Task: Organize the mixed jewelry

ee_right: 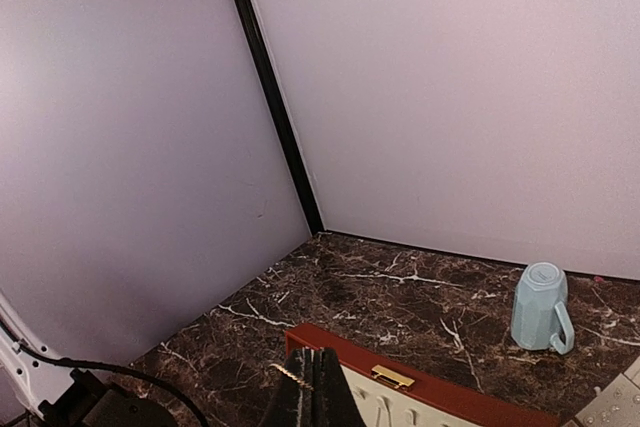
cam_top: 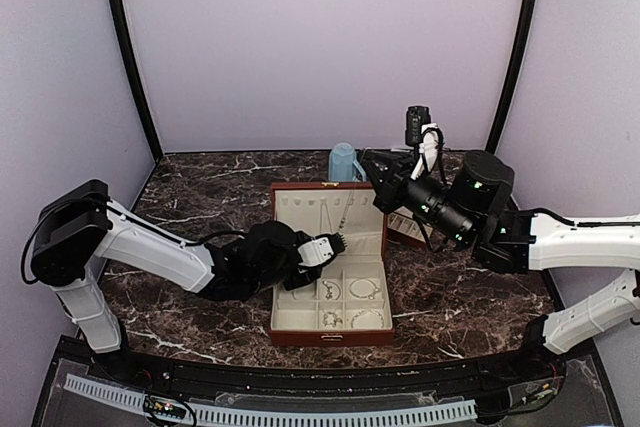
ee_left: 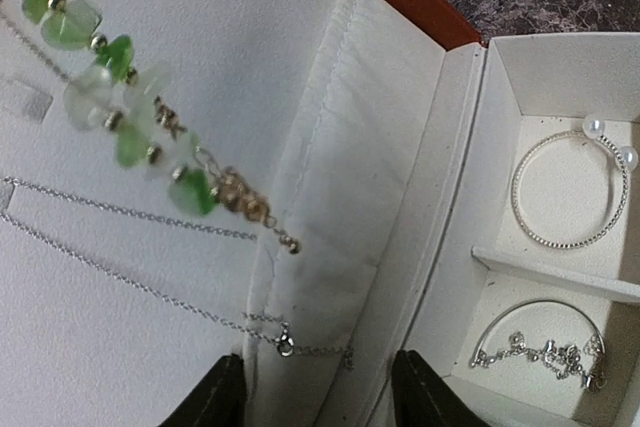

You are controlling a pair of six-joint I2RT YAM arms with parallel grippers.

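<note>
The jewelry box stands open with its lid up. In the right wrist view my right gripper is shut, a thin gold chain showing at its fingertips. The top view has this gripper above the lid, with the necklace slanting down in front of the lining. Its green and clear beads hang close to the left wrist camera. My left gripper is open near the lid's lower lining, nothing held between its fingers. A silver necklace lies against the lining behind it.
Compartments hold a pearl bracelet, a charm bracelet and other bracelets. A blue mug stands behind the lid. Another container is partly hidden beneath the right arm. Marble surface at the left back is clear.
</note>
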